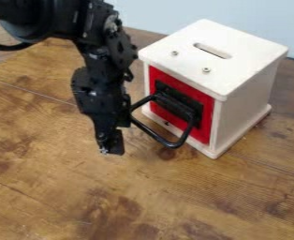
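The black gripper (110,145) hangs low over the wooden floor, left of a white wooden box (237,89) with a red front panel (205,127). A black bent handle (172,142) on a dark fitting juts from that panel toward the gripper. The fingertips point down, and whether they are open or shut is hard to tell. The box's top has a slot and screws.
Bare wooden surface (75,202) fills the front and left. A white wall (274,23) stands behind the box. A black cable arches at the upper left beside the arm.
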